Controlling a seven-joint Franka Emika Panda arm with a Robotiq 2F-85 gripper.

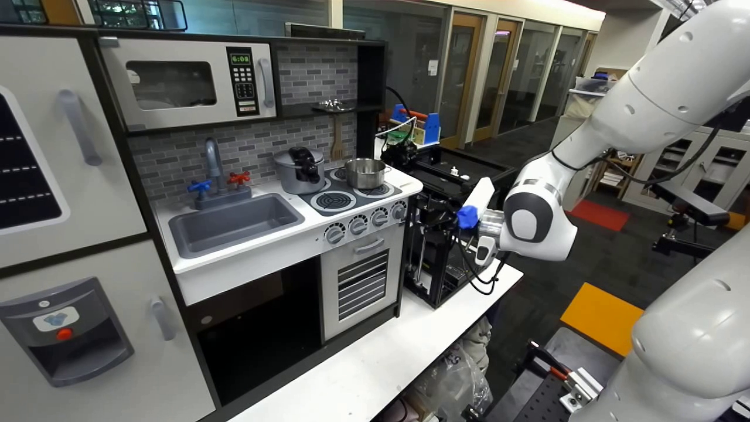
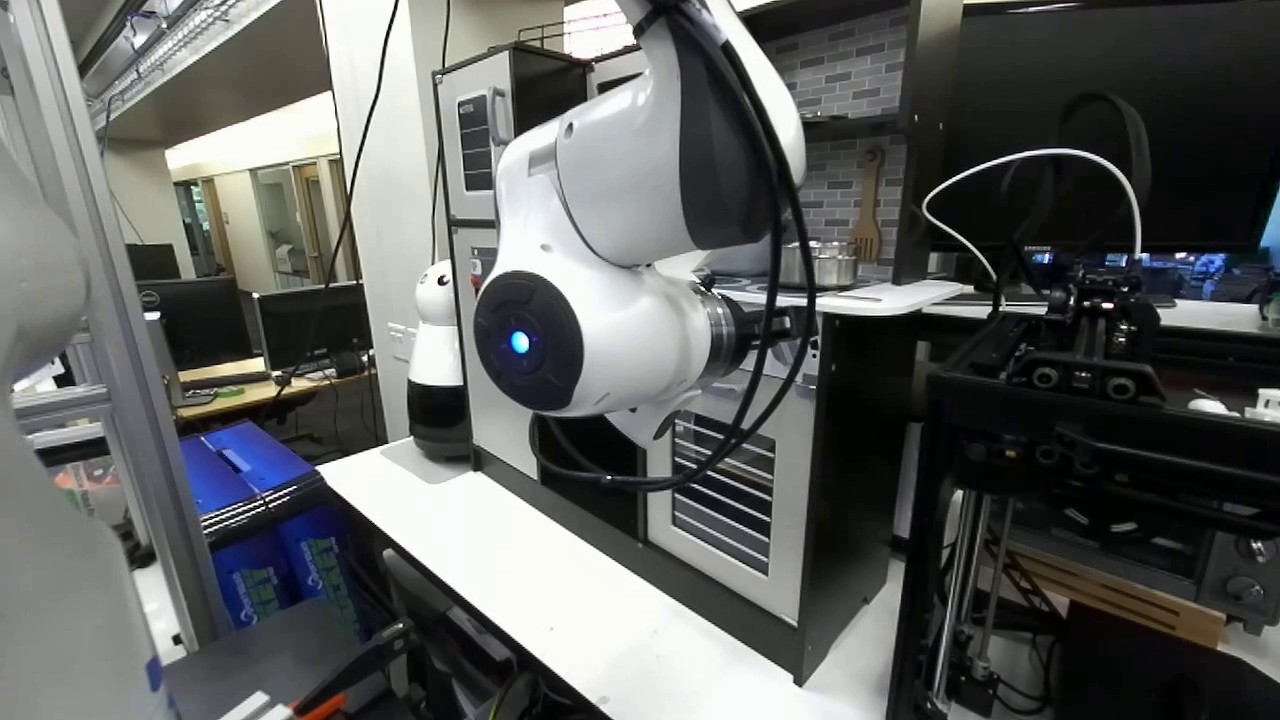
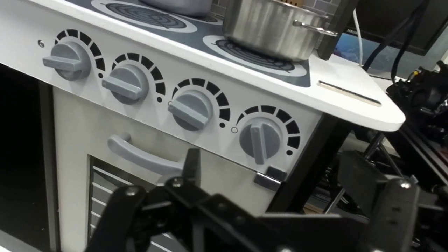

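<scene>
My gripper stands open in front of the toy stove, its black fingers (image 3: 191,168) wide apart and nothing between them. Between and beyond the fingers, the rightmost grey knob (image 3: 260,141) has its grip bar nearly upright. To its left on the same panel, another knob (image 3: 191,110) has its bar slanted. Below the panel is the oven door's grey handle (image 3: 142,157), partly hidden by the left finger. A steel pot (image 3: 268,31) sits on the front right burner. In exterior view 2 the arm (image 2: 636,336) hides part of the stove.
A grey lidded pot (image 1: 299,172) stands further left on the stovetop, beside the sink (image 1: 235,225). Close to the gripper's right is a black-framed machine (image 1: 446,260). The white table (image 1: 351,380) is clear in front of the kitchen. Cables hang from the arm.
</scene>
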